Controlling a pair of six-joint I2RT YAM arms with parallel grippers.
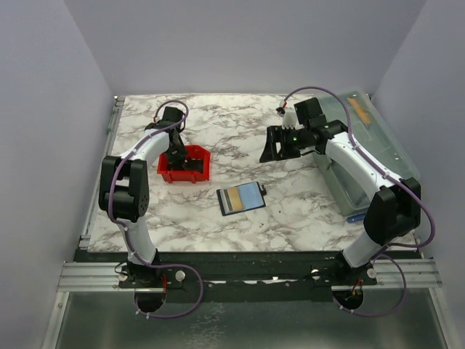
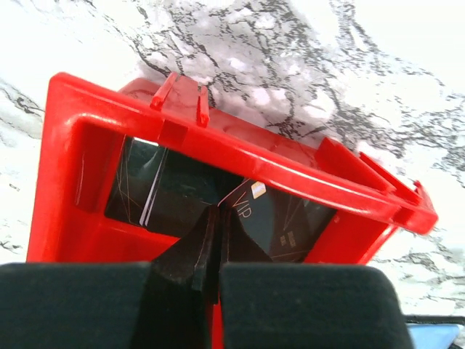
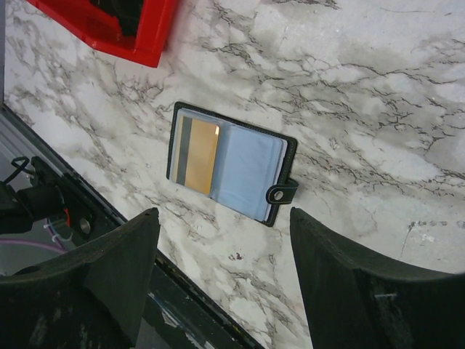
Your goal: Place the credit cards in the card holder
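A black credit card [image 2: 272,222] marked VIP lies inside the red basket [image 2: 69,160], against the wall at the top of the left wrist view. Another dark card [image 2: 131,182] with a pale stripe is beside it. My left gripper is shut, its tips together over the cards, and nothing is held between them. The open card holder [image 3: 251,167], black-edged with a clear sleeve, lies flat on the table with a gold card [image 3: 202,156] at its left part. Above the table, my right gripper [image 1: 267,156] stands open and empty.
A clear bin [image 1: 363,160] with an orange item [image 1: 358,110] inside stands at the right edge. Bare marble surrounds the holder and lies between it and the basket.
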